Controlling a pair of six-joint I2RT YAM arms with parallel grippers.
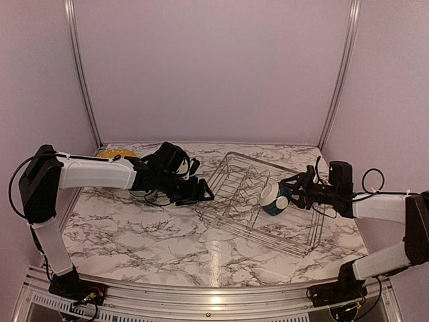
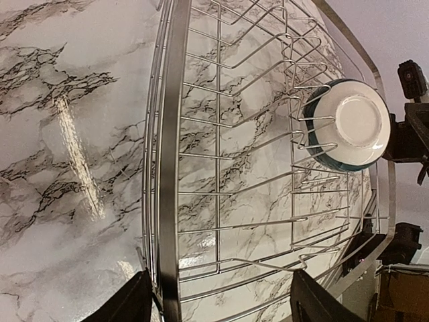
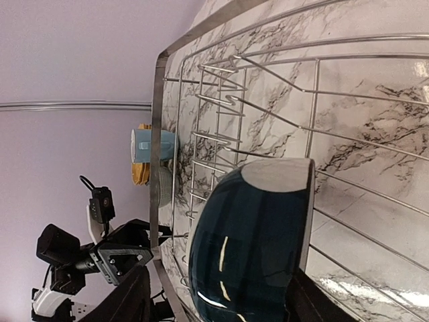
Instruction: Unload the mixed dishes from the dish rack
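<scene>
The wire dish rack (image 1: 228, 154) stands on the marble counter, holding a dark teal and white bowl (image 1: 273, 198) (image 2: 347, 124) (image 3: 244, 241) on its right part, tipped on its side. My right gripper (image 1: 293, 189) is at the bowl's right; in the right wrist view its fingers flank the lower part of the bowl, and whether they grip it is unclear. My left gripper (image 1: 204, 191) hangs open over the rack's left edge, nothing between its fingers.
An orange dish (image 1: 117, 153) lies at the back left, partly behind the left arm. In the right wrist view a light blue cup (image 3: 151, 144) shows beyond the rack. The front left of the counter is clear.
</scene>
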